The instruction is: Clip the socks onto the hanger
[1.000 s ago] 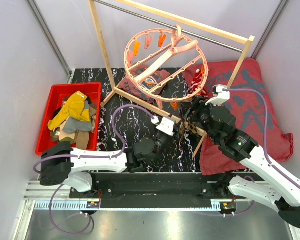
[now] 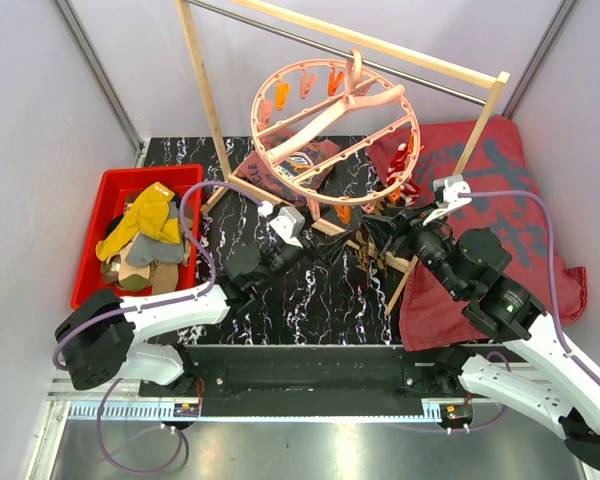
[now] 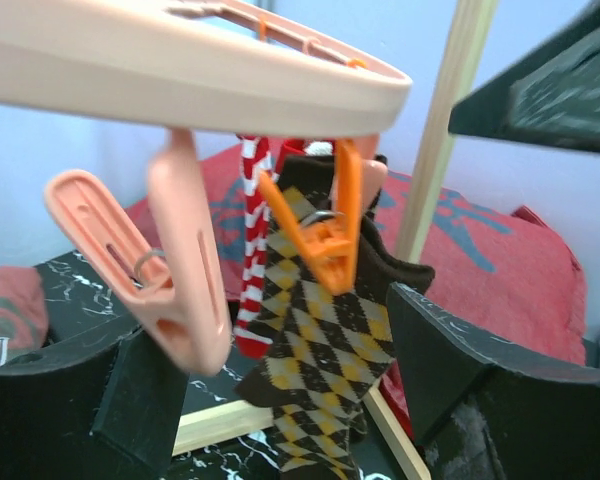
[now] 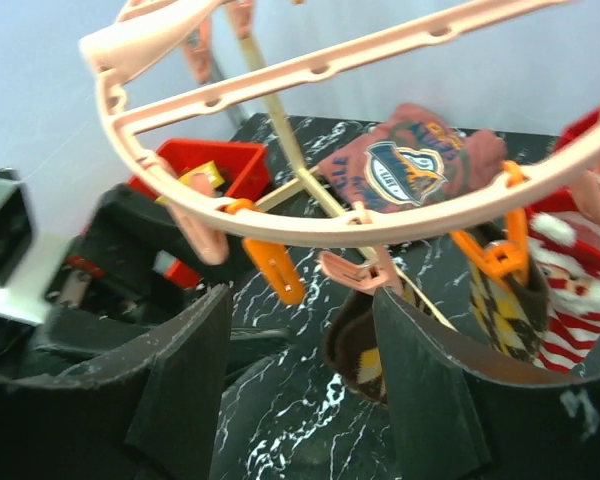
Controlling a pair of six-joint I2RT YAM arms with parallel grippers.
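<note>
The pink round hanger (image 2: 280, 170) hangs from the wooden frame. Patterned argyle socks (image 3: 320, 370) and red striped socks (image 3: 255, 230) hang from clips on it. My left gripper (image 2: 340, 245) stands open below the rim, close to a pink clip (image 3: 190, 260) and an orange clip (image 3: 335, 250). My right gripper (image 2: 380, 225) is also open, just outside the rim at the right, facing the orange clip (image 4: 275, 265) and pink clips, with an argyle sock visible between its fingers but not gripped.
A red bin (image 2: 95, 280) of loose socks stands at the left. A red cushion (image 2: 490, 280) lies at the right, and a printed cloth bundle (image 4: 370, 170) behind the hanger.
My left gripper has moved up and left toward the hanger rim. My right gripper has shifted slightly, and the hanger has swung a little to the right.
</note>
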